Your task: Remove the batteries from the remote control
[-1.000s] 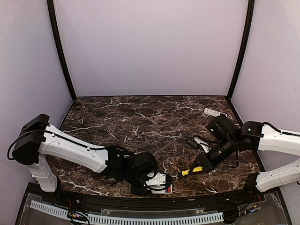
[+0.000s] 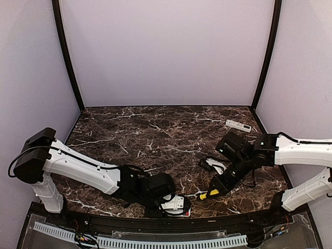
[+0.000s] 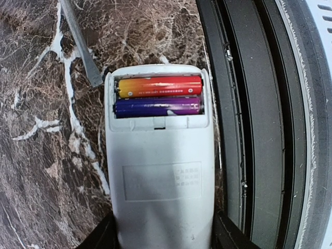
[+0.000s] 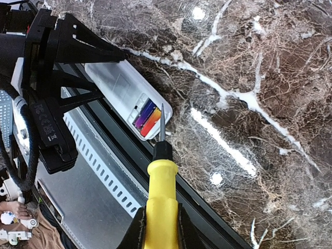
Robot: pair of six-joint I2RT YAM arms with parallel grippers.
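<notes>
The white remote control [image 3: 161, 150] lies face down, its battery bay uncovered. Two batteries sit side by side in the bay: an orange-red battery [image 3: 158, 86] and a blue-purple battery [image 3: 157, 107]. My left gripper is shut on the remote's other end. A yellow-handled screwdriver [image 4: 162, 199] is in my right gripper, which is shut on its handle. In the left wrist view the metal shaft [image 3: 83, 44] ends just outside the bay's corner, beside the orange-red battery; whether it touches the remote cannot be told.
A white slim object [image 2: 238, 125] lies at the table's back right. The dark frame rail [image 3: 244, 124] runs close along the remote's side. Most of the marble table [image 2: 150, 129] behind the arms is clear.
My right gripper has moved left and toward the front edge with the screwdriver, whose tilt has changed. The left arm has shifted only slightly, still at the remote.
</notes>
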